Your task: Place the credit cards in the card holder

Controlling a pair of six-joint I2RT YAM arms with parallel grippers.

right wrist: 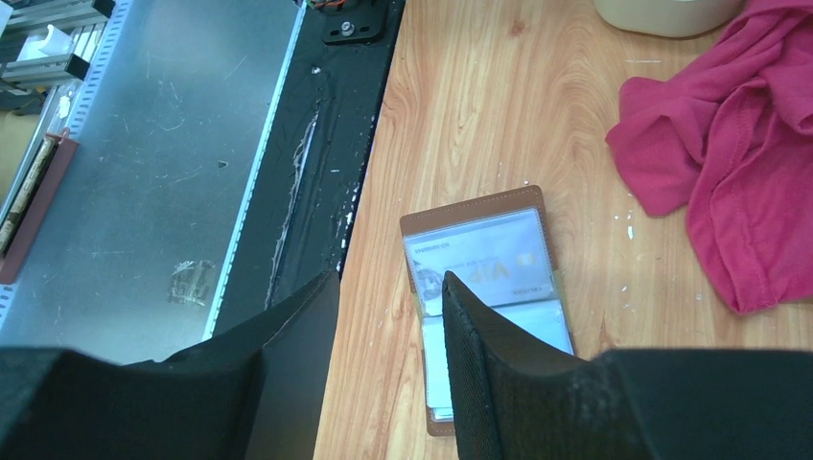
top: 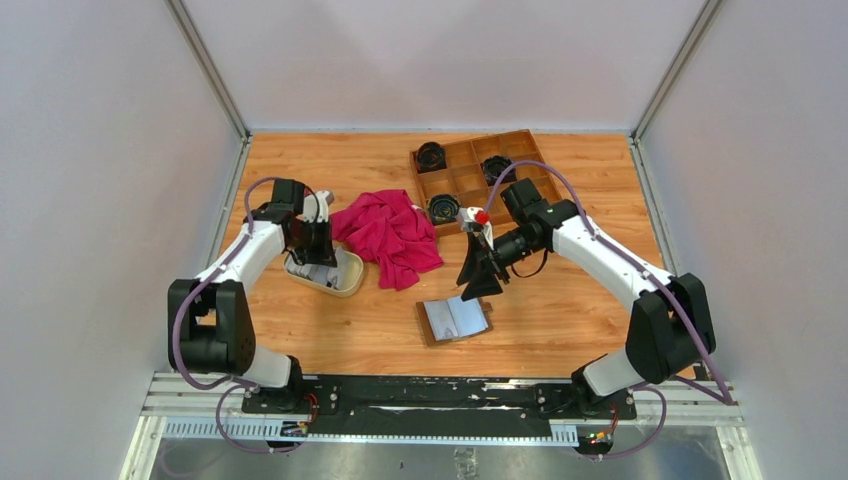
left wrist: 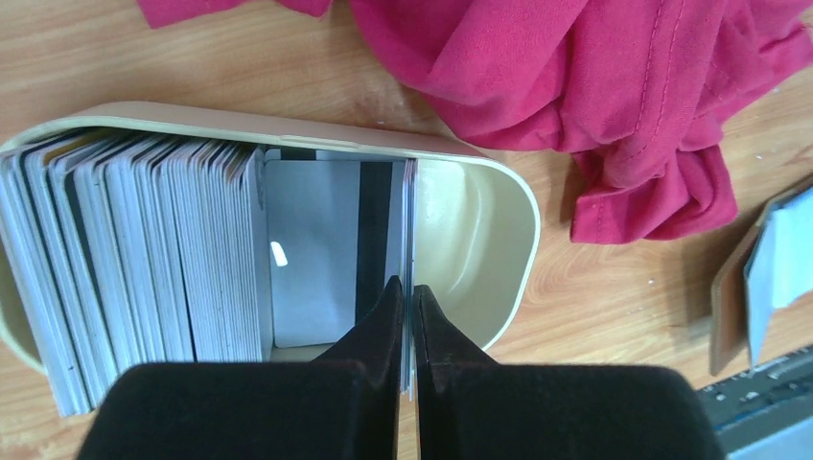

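A cream box (left wrist: pixel 479 230) at left holds a packed row of cards (left wrist: pixel 134 259), a flat card with a dark stripe (left wrist: pixel 316 249) and a few upright cards near its right end. My left gripper is shut at those thin upright cards, their edges showing at its fingertips; whether they are gripped is unclear. My right gripper stands open, empty, above and beside the brown card holder (right wrist: pixel 470 218), which lies open at front centre with clear sleeves.
A crumpled magenta cloth (top: pixel 390 235) lies between box and holder's far side. A wooden compartment tray (top: pixel 465 175) with black round pieces sits at the back. The right side of the table is mostly clear.
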